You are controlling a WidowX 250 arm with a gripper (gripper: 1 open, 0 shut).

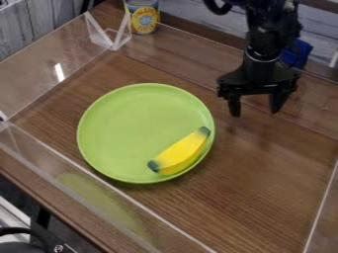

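Observation:
My gripper [256, 97] hangs at the upper right of the camera view, low over the wooden table, its two black fingers spread open with nothing seen between them. Left of it, a green plate [126, 119] holds a yellow banana [181, 149] near its lower right rim. A blue object [298, 52] sits behind the gripper, partly hidden by the arm.
A can [142, 18] with a yellow and blue label stands at the back left, beside a clear corner bracket. Clear side walls border the table [231, 198], whose front right part is bare.

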